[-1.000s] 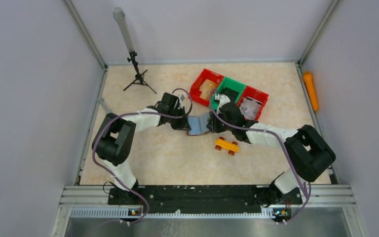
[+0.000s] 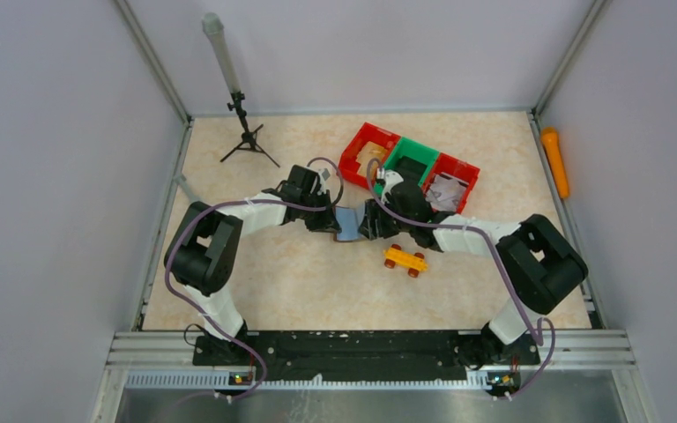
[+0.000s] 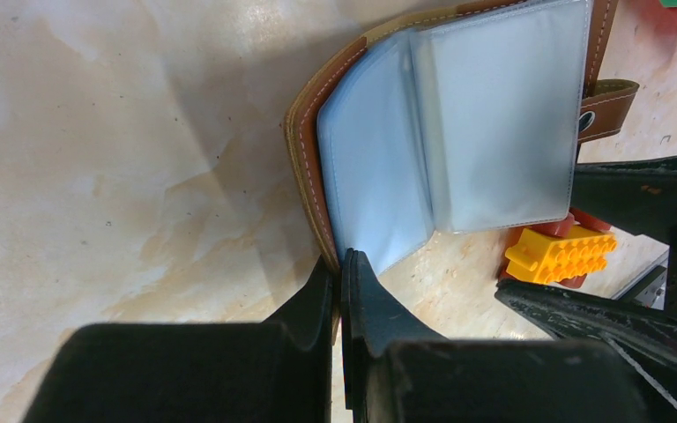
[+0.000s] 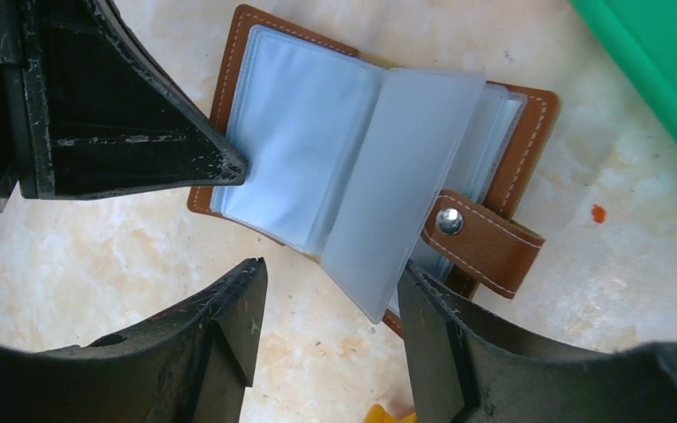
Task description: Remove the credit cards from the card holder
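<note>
The brown leather card holder (image 4: 538,132) lies spread open on the table, its pale blue clear sleeves (image 3: 375,159) facing up. My left gripper is shut on the holder's thin leather edge, which shows as a brown strip between the fingers. Over the other half, my right gripper stands open. One translucent sleeve (image 4: 405,167) is raised there, its lower corner between the spread fingers near the right one. The snap strap (image 4: 485,242) sticks out on the far side. I cannot make out any separate card inside the sleeves.
Behind the right arm are a red bin (image 2: 348,165), a green bin (image 2: 426,152) and another red bin (image 2: 467,172). A yellow toy car (image 2: 405,259) sits close in front of the right gripper. The table's left front area is clear.
My right gripper has moved left over the holder, nearer the left gripper, and its fingers look wider apart. The left arm and the bins have stayed in place.
</note>
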